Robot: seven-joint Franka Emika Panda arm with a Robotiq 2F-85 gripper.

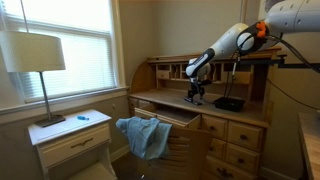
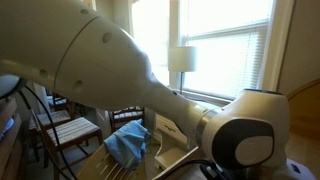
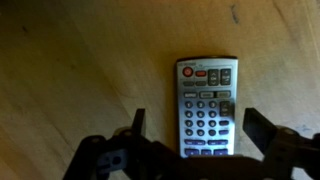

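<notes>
In the wrist view a grey remote control [image 3: 207, 105] with dark buttons and two red buttons lies flat on the wooden desk top [image 3: 110, 60]. My gripper is open, one dark fingertip on either side of the remote's lower half, with bare wood showing between each finger and the remote. The gripper's body hides the remote's lower end. In exterior view 1 the gripper [image 1: 193, 97] hangs low over the desk, too small there for the remote to be made out clearly. Exterior view 2 shows mostly my white arm [image 2: 110, 60]; the gripper is out of its sight.
On the desk, a black tray [image 1: 229, 104] stands right of the gripper, and the hutch [image 1: 175, 73] rises behind. A chair with a blue cloth [image 1: 147, 136] stands in front. At the left, a white nightstand [image 1: 75, 145] carries a lamp [image 1: 35, 55].
</notes>
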